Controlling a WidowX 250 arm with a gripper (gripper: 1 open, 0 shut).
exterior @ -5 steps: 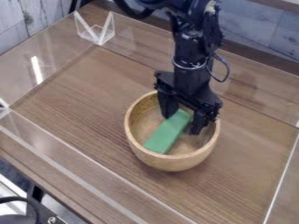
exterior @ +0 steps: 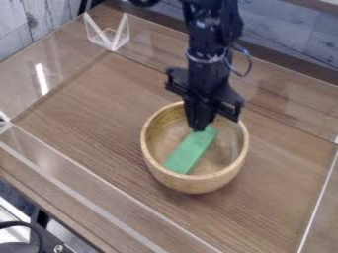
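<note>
A round tan bowl (exterior: 165, 174) rests on the wooden table, with an elongated green object (exterior: 189, 153) lying inside it. The black gripper (exterior: 201, 124) hangs over the back part of the bowl, just above the green object's upper end. It looks shut, with nothing visible between its fingers.
A clear wire or plastic stand (exterior: 109, 33) is at the back left of the wooden table (exterior: 79, 128). The table is bare to the left and right of the bowl. A wall runs along the back, and a dark cable lies at the bottom left corner.
The gripper has risen from inside the bowl and moved slightly left, uncovering more of the green object's upper end.
</note>
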